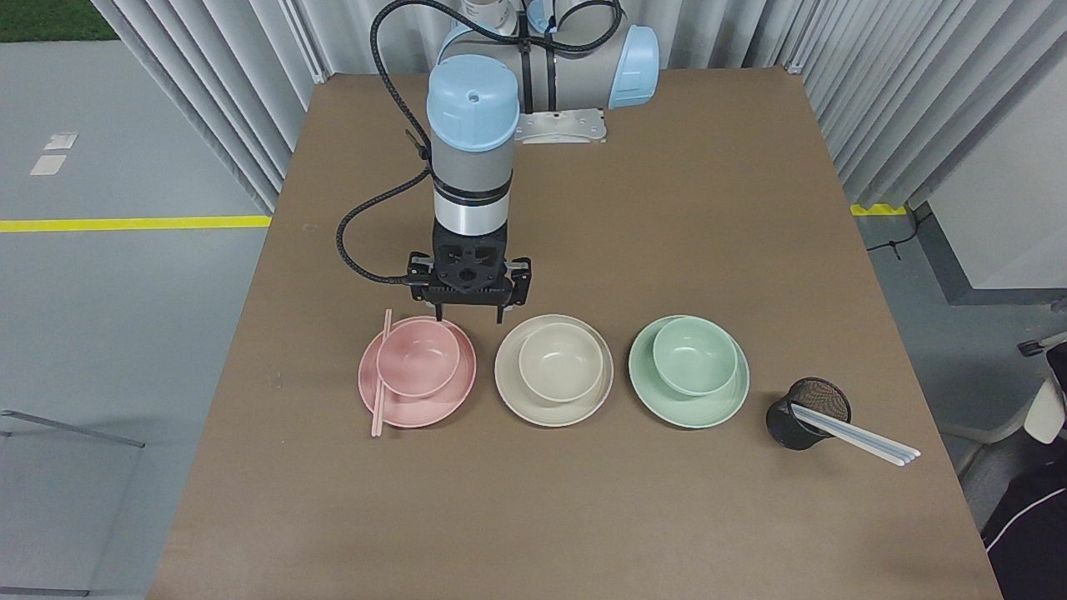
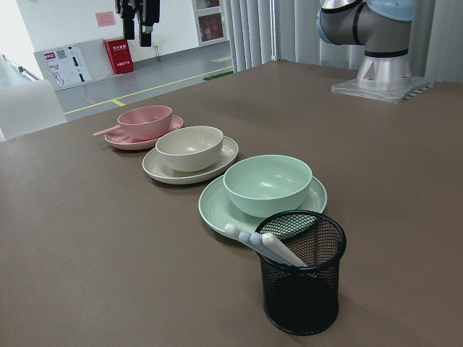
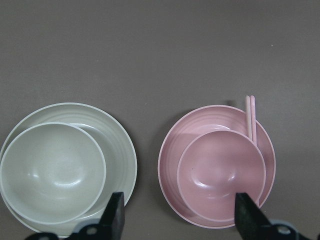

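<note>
My gripper (image 1: pixel 468 312) hangs above the table just behind the pink and cream settings, fingers apart, nothing between them. A pink bowl (image 1: pixel 418 357) sits on a pink plate (image 1: pixel 440 405), pink chopsticks (image 1: pixel 379 400) along its side. A cream bowl (image 1: pixel 560 362) on a cream plate (image 1: pixel 540 408) is in the middle; a green bowl (image 1: pixel 694 355) on a green plate (image 1: pixel 700 410) is to the right. A black mesh cup (image 2: pixel 300 303) at the right holds light grey-blue and white chopsticks (image 1: pixel 860 435), leaning out.
The brown table (image 1: pixel 560 510) is clear in front of the three settings. The robot's base (image 2: pixel 376 88) stands at the back of the table. A dark-clothed shape and a chair are at the right edge.
</note>
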